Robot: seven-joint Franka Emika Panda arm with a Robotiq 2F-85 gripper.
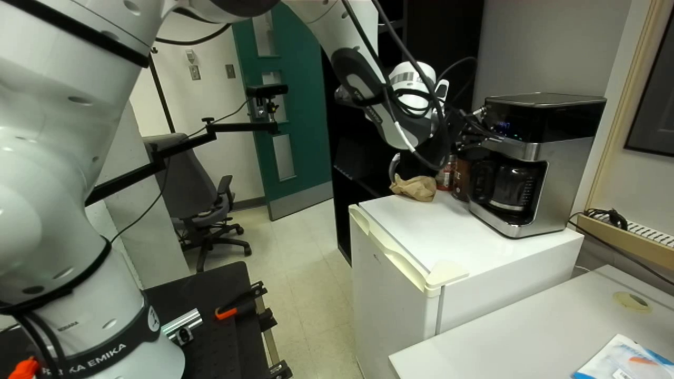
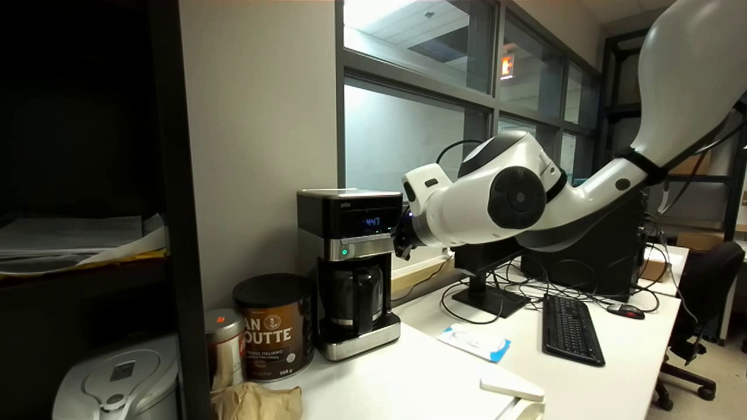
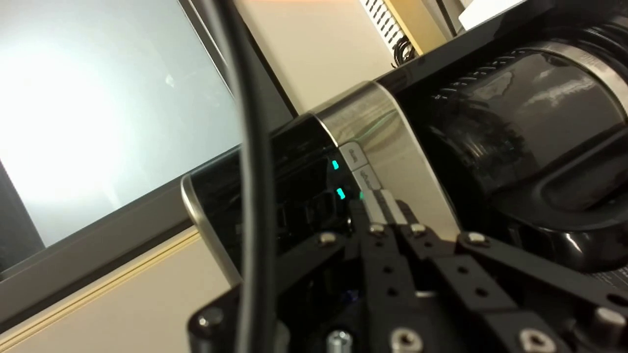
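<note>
A black and steel coffee maker (image 1: 565, 167) stands on the white fridge top, its display (image 2: 371, 223) lit and a green light (image 2: 344, 252) glowing on its steel band. Its glass carafe (image 2: 350, 297) sits inside. My gripper is shut, with nothing showing between its fingers. In the wrist view the fingertips overlap the button row (image 3: 366, 176) on the front panel; whether they touch it I cannot tell. From the second exterior view, the gripper (image 2: 402, 245) is at the panel's right end, partly hidden by the arm.
Left of the machine stand a brown coffee can (image 2: 273, 329), a smaller tin (image 2: 225, 346) and a crumpled paper bag (image 2: 255, 402). The fridge top (image 1: 436, 230) is clear in front except for the paper bag at the left. A black cable (image 3: 253, 176) crosses the wrist view.
</note>
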